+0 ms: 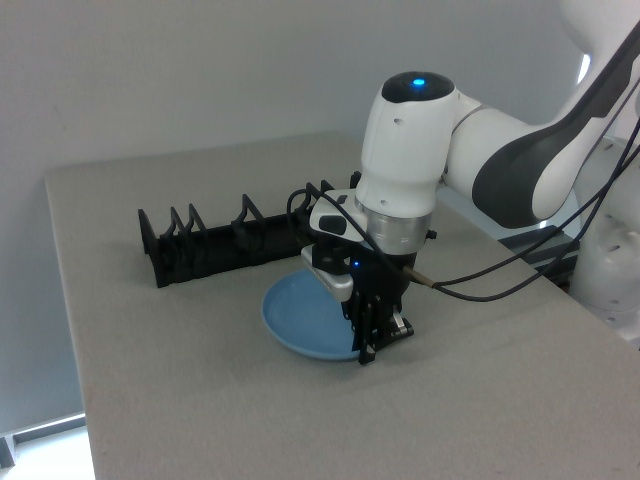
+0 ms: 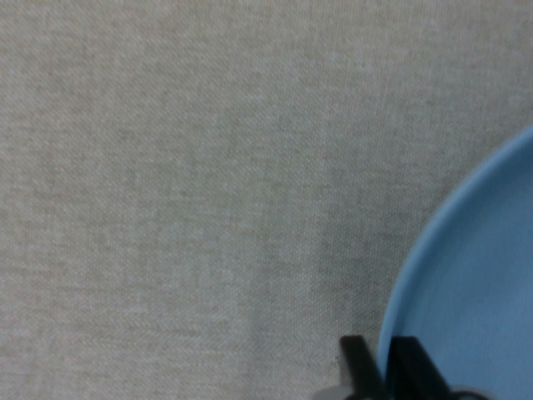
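Observation:
A blue plate (image 1: pixel 305 315) lies flat on the beige cloth-covered table (image 1: pixel 180 390), partly hidden by the arm in the top view. My black gripper (image 1: pixel 365 345) is down at the plate's front right edge. In the wrist view the plate (image 2: pixel 475 267) fills the lower right, and both dark fingertips of my gripper are close together at its rim, which runs between them. The gripper appears shut on that rim.
A black rack (image 1: pixel 215 255) with upright dividers stands behind the plate, partly hidden by the arm. Cables (image 1: pixel 480 297) hang from the arm toward the right. The table's front and left are clear.

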